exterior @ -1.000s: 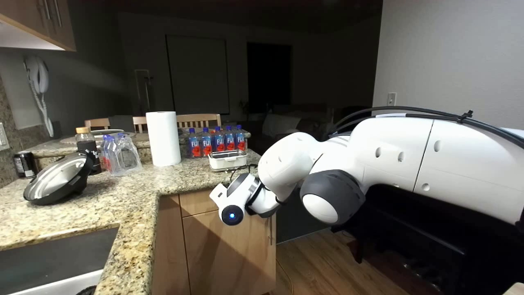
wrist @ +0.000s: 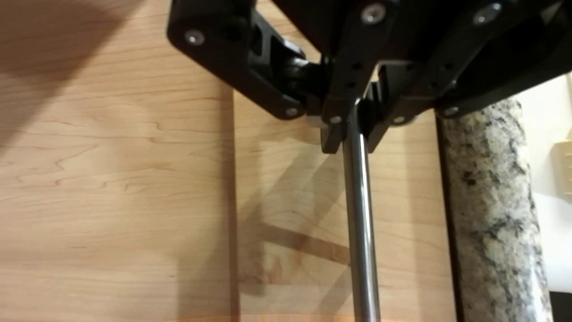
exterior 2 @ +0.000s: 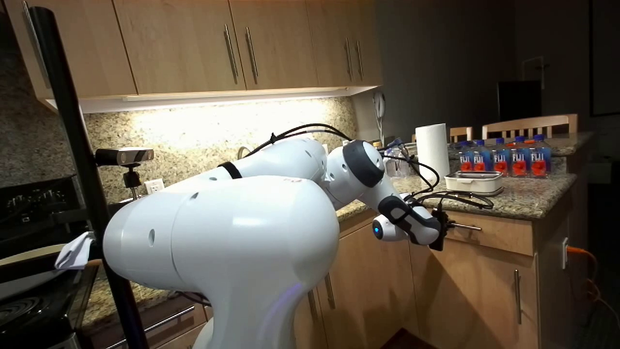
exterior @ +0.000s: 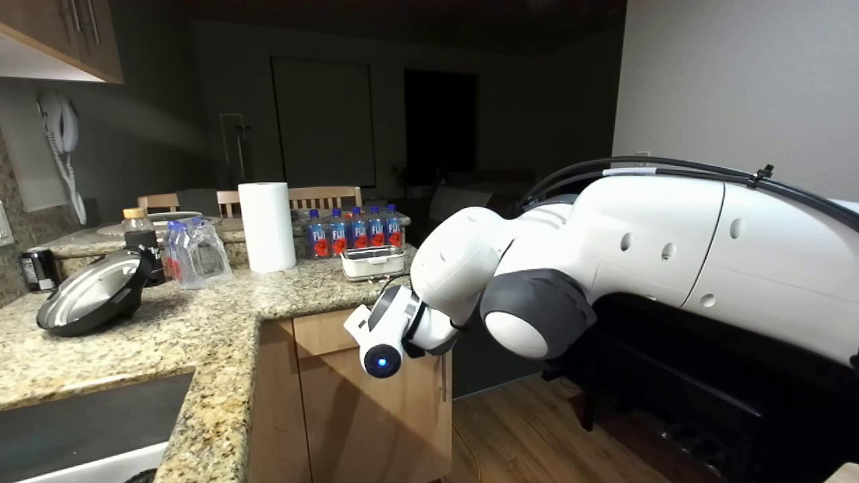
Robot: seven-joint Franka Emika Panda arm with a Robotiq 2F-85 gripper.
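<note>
A metal bar handle runs along the wooden drawer front in the wrist view. My gripper is shut on this handle near one end, a fingertip on either side of the bar. From the second exterior view, the gripper meets the drawer front just below the counter, and the free end of the handle sticks out beyond it. The drawer looks flush with the cabinet, though a small gap would be hard to tell. In the first exterior view the arm hides the fingers and handle.
The granite counter edge lies close beside the gripper. Above the drawer, a white lunch box stands on the counter, with a paper towel roll and several water bottles behind. A cabinet door handle stands below. Floor space in front is clear.
The wrist has dropped very slightly, and the forearm and elbow have shifted up and a little to the left in the first exterior view. Counter objects have not moved.
</note>
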